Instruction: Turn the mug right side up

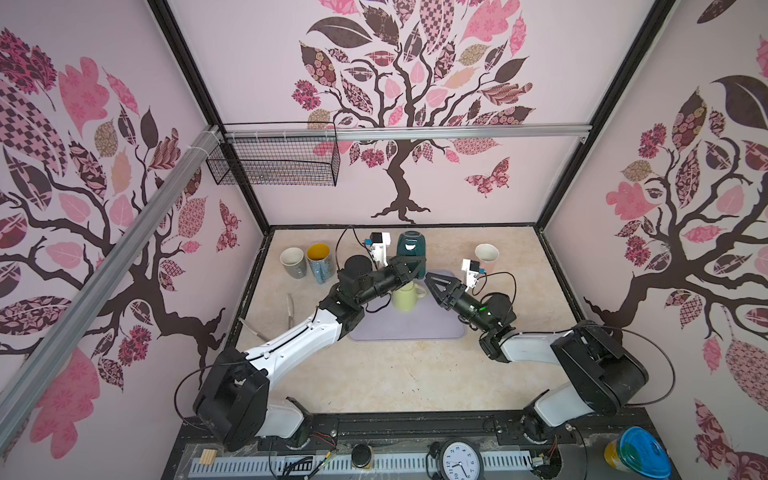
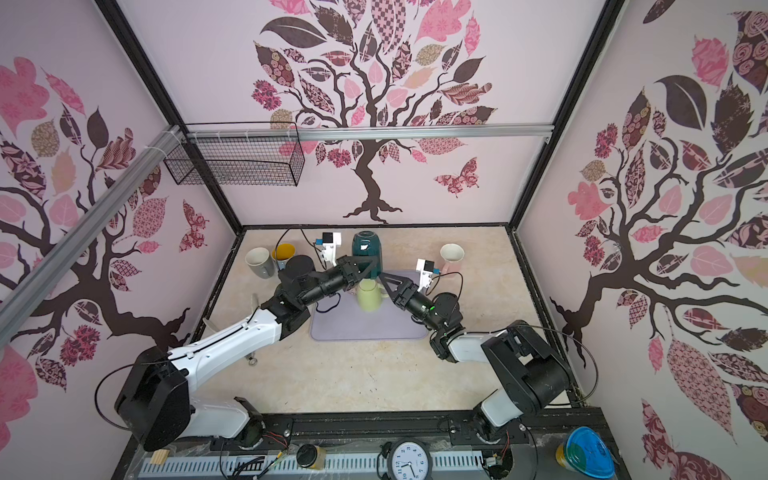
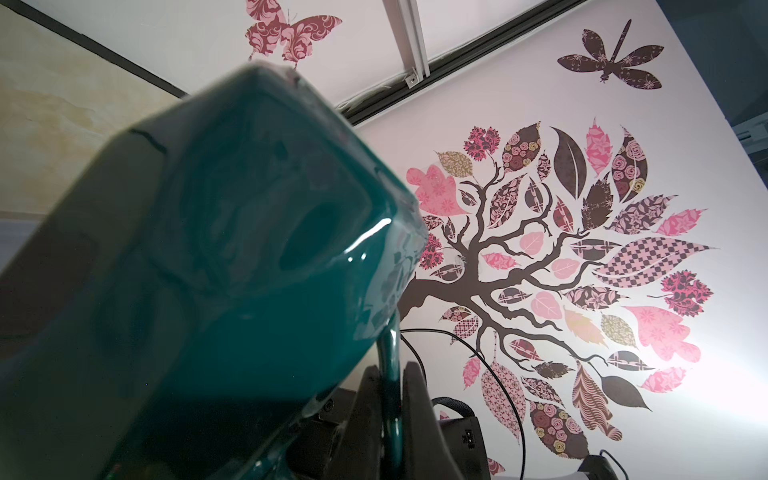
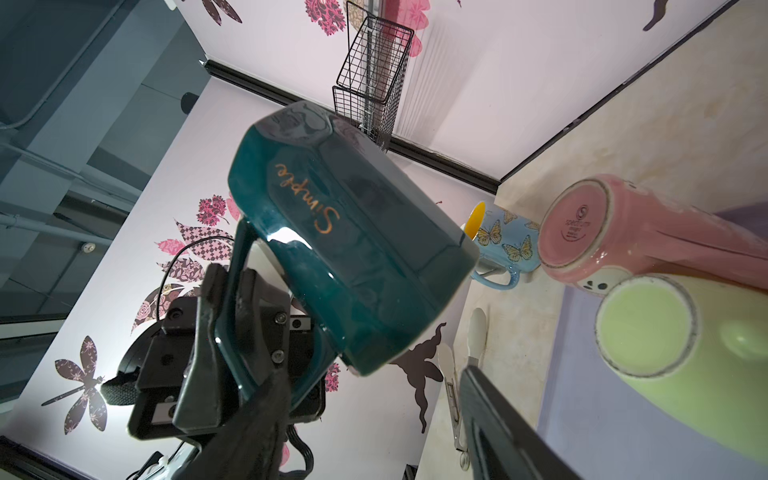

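A faceted teal mug (image 4: 352, 240) with "Simple" on its side hangs above the lilac tray, closed base upward; its opening is hidden. My left gripper is shut on the mug's handle (image 3: 390, 352), which runs between its fingers. In the top left view the same mug (image 1: 411, 243) stands beyond the left gripper's tip. My right gripper is part open just below the left one, its fingers (image 4: 496, 424) apart with nothing gripped; the teal handle passes close by one finger.
On the tray (image 1: 384, 329), a green mug (image 4: 648, 328) and a pink mug (image 4: 572, 228) show their bases upward. A grey cup (image 1: 293, 262) and a blue cup (image 1: 320, 264) stand back left, a white-pink cup (image 1: 486, 254) back right. The front table is clear.
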